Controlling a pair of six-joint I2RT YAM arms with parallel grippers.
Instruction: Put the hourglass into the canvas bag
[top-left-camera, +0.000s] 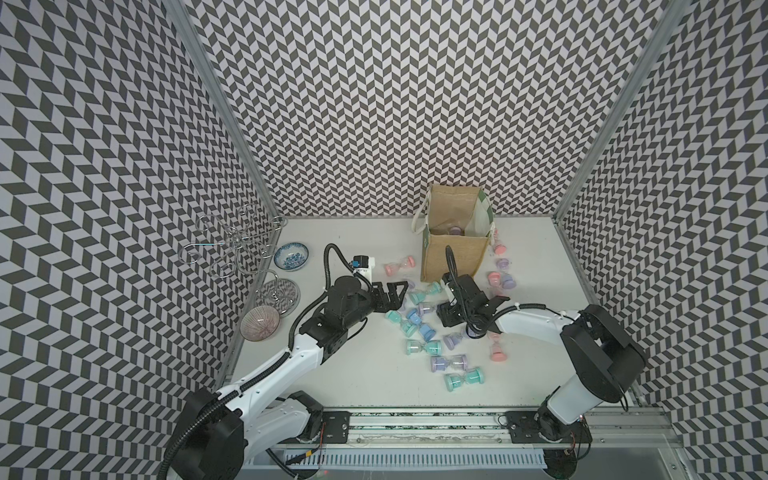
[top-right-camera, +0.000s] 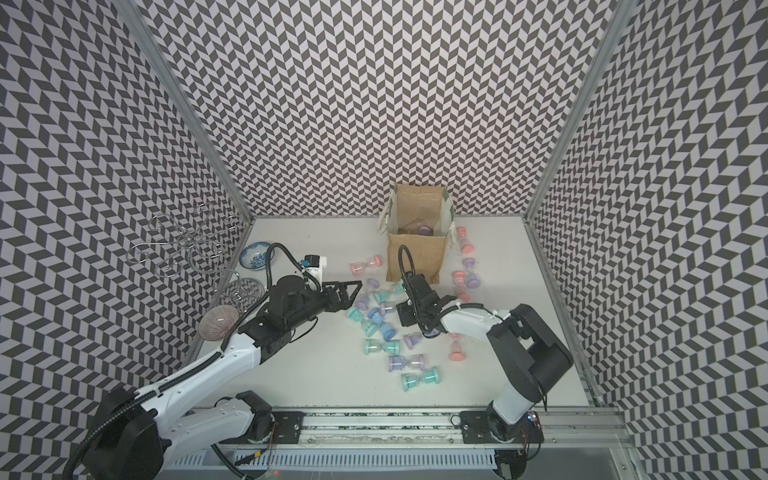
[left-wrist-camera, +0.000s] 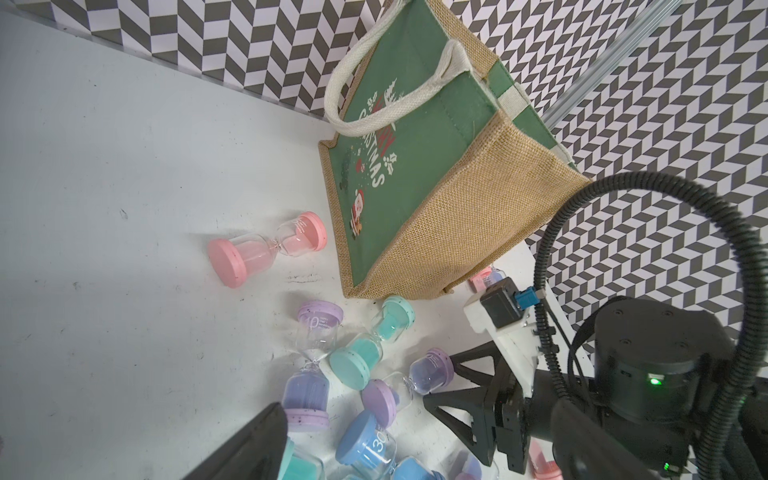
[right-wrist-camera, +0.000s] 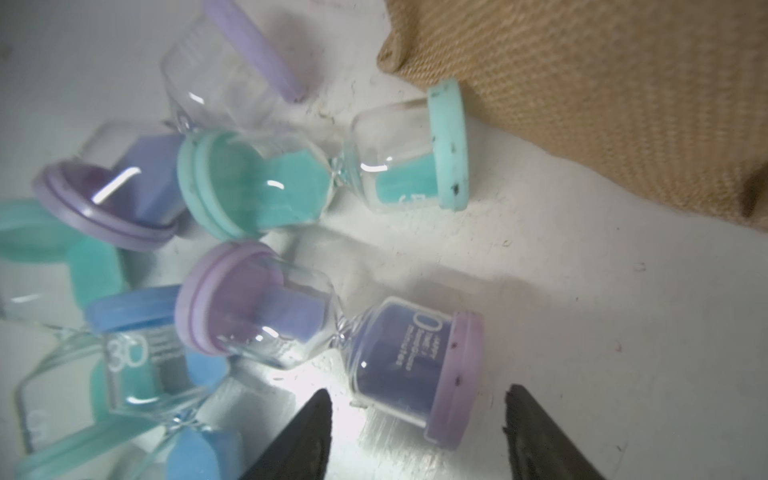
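Observation:
A purple hourglass (right-wrist-camera: 400, 360) lies on its side on the table, one end between and just ahead of my right gripper's (right-wrist-camera: 416, 432) parted fingers; nothing is gripped. From the left wrist view, that gripper sits right beside the purple hourglass's (left-wrist-camera: 430, 370) end cap. The canvas bag (top-left-camera: 448, 257), brown with a green printed side (left-wrist-camera: 416, 144), stands upright with its mouth up at the back. A purple-capped piece (top-left-camera: 455, 230) shows inside it. Left of the hourglass cluster, my left gripper (top-left-camera: 400, 296) hangs open and empty.
Several teal, blue and purple hourglasses crowd around the right gripper, including a teal one (right-wrist-camera: 400, 168) close by. A pink hourglass (left-wrist-camera: 268, 245) lies left of the bag, others to its right. Bowls (top-left-camera: 260, 323) and a wire rack (top-left-camera: 232, 244) occupy the far left.

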